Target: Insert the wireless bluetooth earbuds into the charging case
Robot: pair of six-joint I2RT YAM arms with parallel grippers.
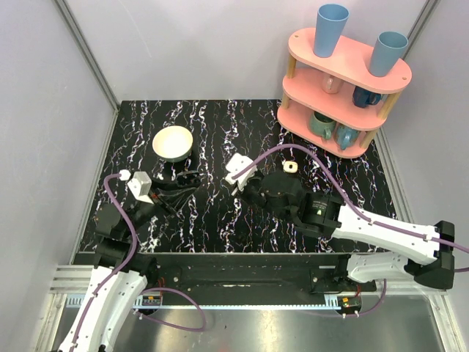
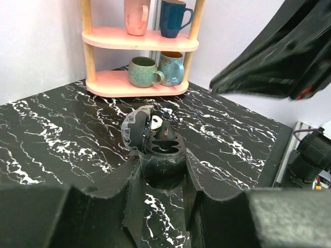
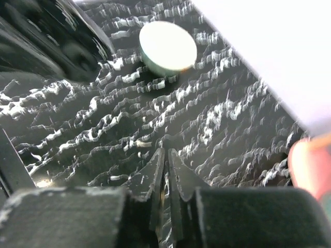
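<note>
My left gripper is shut on the black charging case [image 2: 165,163], its lid [image 2: 137,129] raised at the left. A dark earbud with a small red mark [image 2: 165,132] stands in the far side of the case; the nearer hollow looks empty. In the top view the held case [image 1: 189,177] is above the left half of the table. My right gripper is to the right of it and apart from it. Its fingertips nearly meet, with a thin gap, and no earbud shows between them. The left gripper and case are a dark blur at upper left of the right wrist view.
A cream bowl [image 1: 173,144] stands on the black marbled table [image 1: 212,227], behind the left gripper. A small white ring-like thing [image 1: 290,167] lies behind the right arm. At the back right is a pink shelf [image 1: 344,55] with mugs and cups. Table between the grippers is bare.
</note>
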